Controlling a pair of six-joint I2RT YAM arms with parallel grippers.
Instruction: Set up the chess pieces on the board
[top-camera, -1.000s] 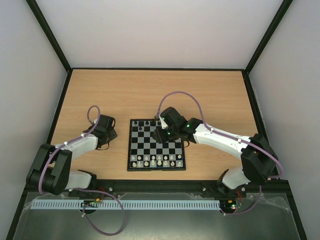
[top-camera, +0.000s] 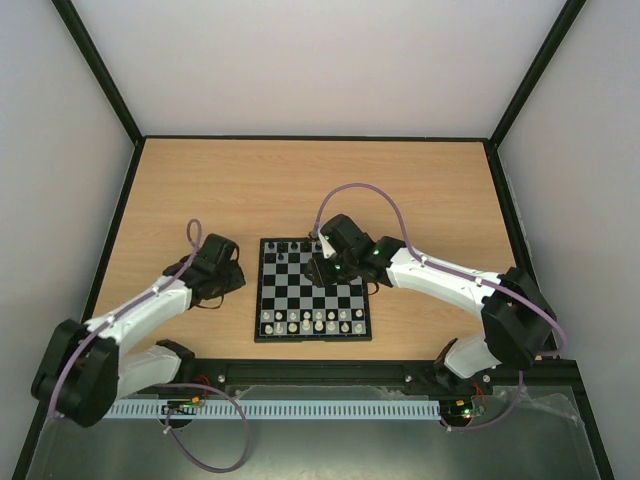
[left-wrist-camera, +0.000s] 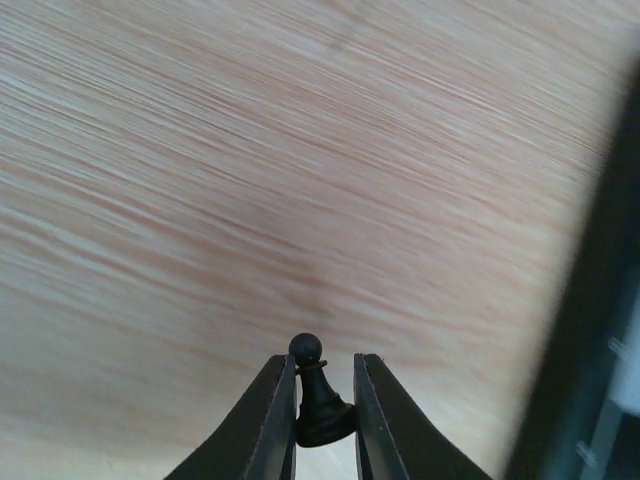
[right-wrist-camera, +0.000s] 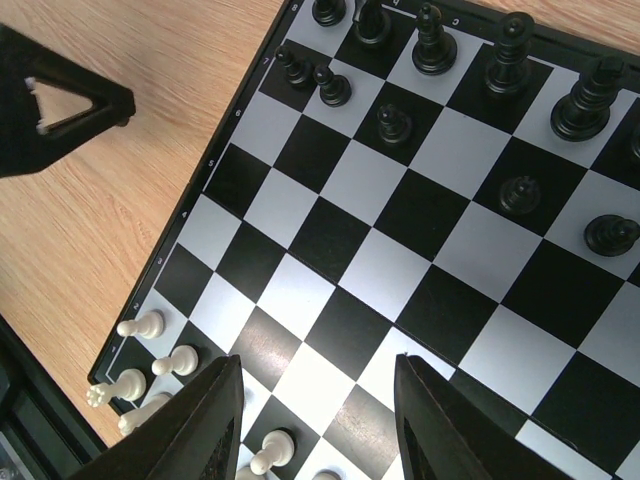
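Note:
A black pawn (left-wrist-camera: 316, 395) is pinched between the fingertips of my left gripper, its round head tipped away and its base toward the right finger. That gripper is over bare wood just left of the chessboard (top-camera: 260, 300); the board's dark edge shows blurred at the right of the left wrist view. My right gripper stands open above the board, nothing between its fingers. Black pieces such as a pawn (right-wrist-camera: 333, 87) and a rook (right-wrist-camera: 328, 10) stand along the far side. White pieces, including a pawn (right-wrist-camera: 272, 452), stand along the near side.
In the right wrist view the left gripper's dark body (right-wrist-camera: 60, 105) shows at the upper left, beside the board. The board's middle squares (right-wrist-camera: 345, 310) are empty. Open wooden table (top-camera: 300, 185) lies behind the board.
My left gripper has moved right toward the board. The right arm is almost still.

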